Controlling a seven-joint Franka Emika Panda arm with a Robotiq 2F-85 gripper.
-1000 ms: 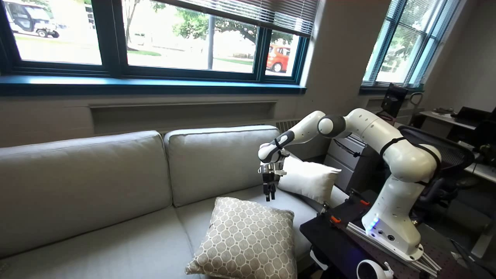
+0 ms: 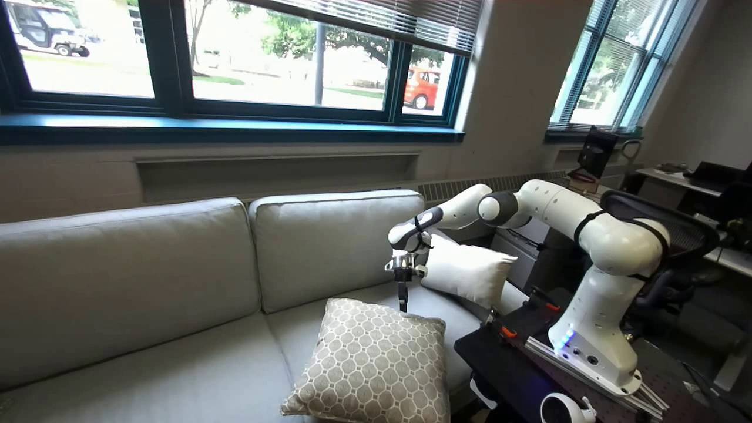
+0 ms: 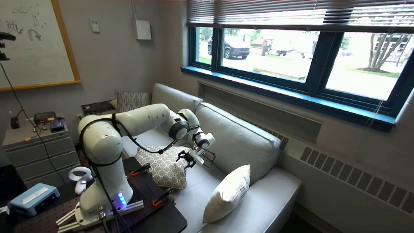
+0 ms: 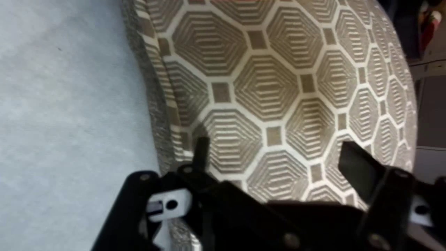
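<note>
A patterned tan-and-white pillow (image 2: 373, 359) lies on the seat of the grey couch (image 2: 176, 373). At its back edge my gripper (image 2: 403, 309) points downward. In the wrist view the gripper is open, its two fingers apart, with the patterned pillow (image 4: 267, 88) beneath and beyond them. One finger (image 4: 201, 152) stands near the pillow's seamed edge; the other finger (image 4: 359, 169) is over its printed face. Whether either one touches the fabric I cannot tell. Exterior view 2 shows the gripper (image 3: 186, 160) beside the pillow (image 3: 161, 167).
A white pillow (image 3: 229, 194) leans at the couch's near end, by the armrest. The couch's back cushions (image 2: 338, 247) rise behind the gripper. A black table (image 2: 493, 352) with orange-tipped clamps (image 2: 507, 331) carries the arm's base. The left seat has another patterned pillow at its far end.
My gripper has come down and slightly left towards the back edge of the patterned pillow, and has turned a little. The pillows look unmoved.
</note>
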